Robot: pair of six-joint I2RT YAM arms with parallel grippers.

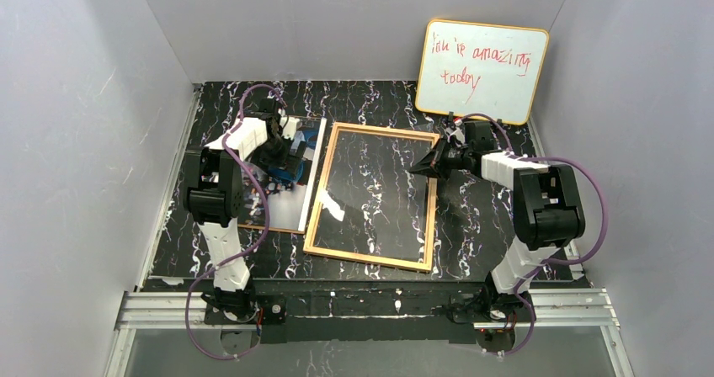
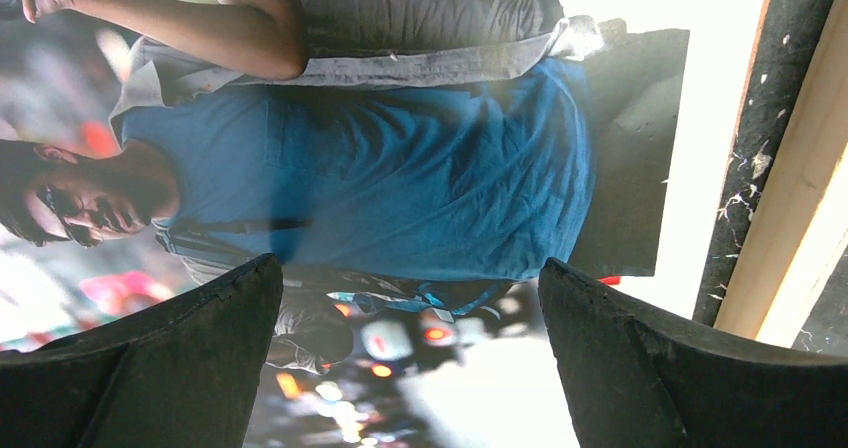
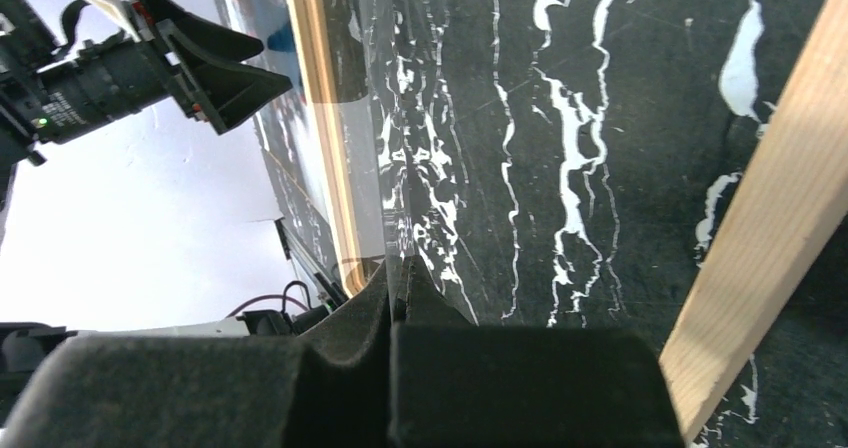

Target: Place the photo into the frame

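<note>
The photo (image 1: pixel 285 202), a person in a blue shirt with a white border, lies on the left of the table with a thin wooden-coloured edge showing. Low over it is my left gripper, open, with nothing between its fingers. To its right, the empty wooden frame (image 1: pixel 365 260) rests flat. My right gripper is above the frame's right side, shut on the edge of a clear sheet (image 3: pixel 362 173). That sheet seems to span the frame's opening, but its outline is hard to make out from above.
A whiteboard (image 1: pixel 482 72) with red writing leans at the back right. Dark marbled table (image 1: pixel 467 242) is bare to the right of the frame. Only a narrow gap separates photo and frame.
</note>
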